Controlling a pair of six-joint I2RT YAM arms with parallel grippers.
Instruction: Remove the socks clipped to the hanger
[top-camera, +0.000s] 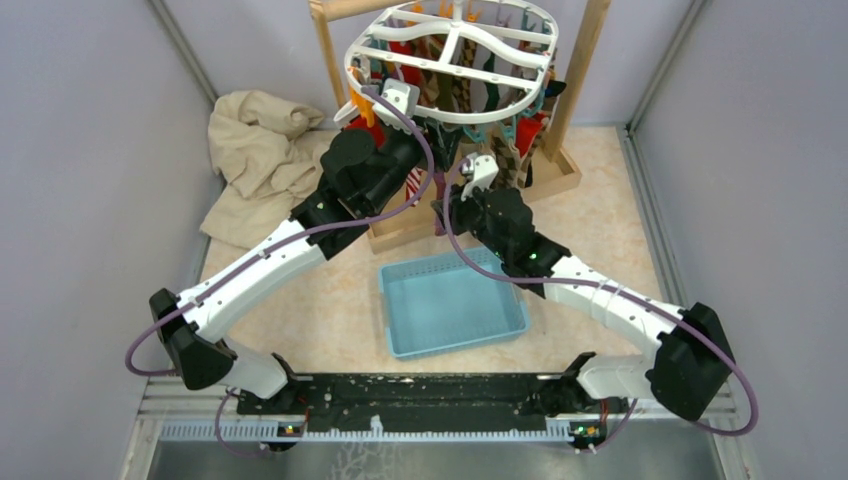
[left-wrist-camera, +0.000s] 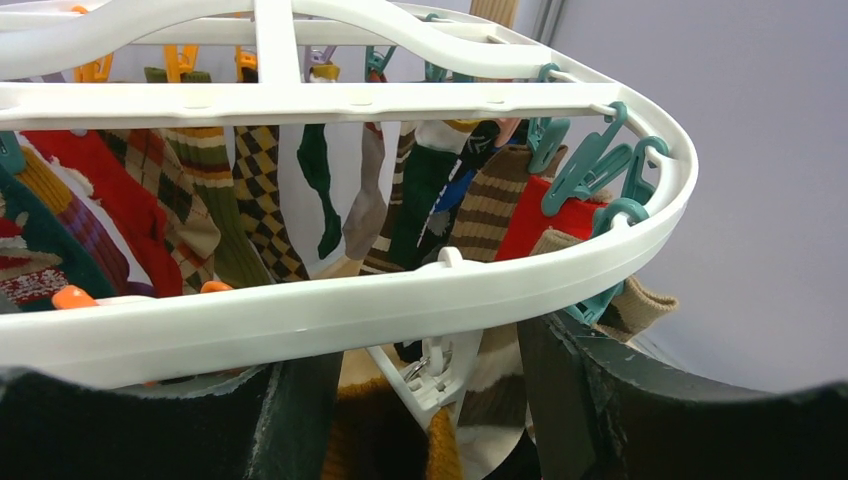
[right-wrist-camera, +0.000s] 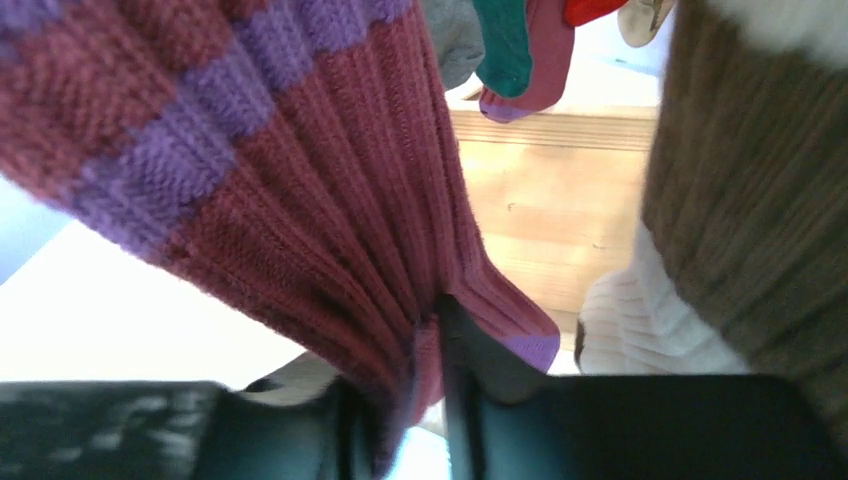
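Observation:
A white round hanger (top-camera: 452, 70) holds several socks on clips. At its front rim my left gripper is open, a finger on either side of a white clip (left-wrist-camera: 440, 375), with gaps beside it. An orange-brown sock (left-wrist-camera: 375, 425) hangs below that clip. Lower down, in the right wrist view, a maroon sock with purple stripes (right-wrist-camera: 330, 170) hangs slantwise. My right gripper is around it, the cloth gathered into folds between close, blurred fingers; the purple-tipped end (right-wrist-camera: 535, 345) sticks out to the right.
A blue basket (top-camera: 455, 352) stands in front of the hanger's wooden base (top-camera: 400, 233). Beige cloth (top-camera: 260, 150) lies on the left. Other socks hang close by, among them a brown and white one (right-wrist-camera: 740, 200). Floor is free to the basket's left.

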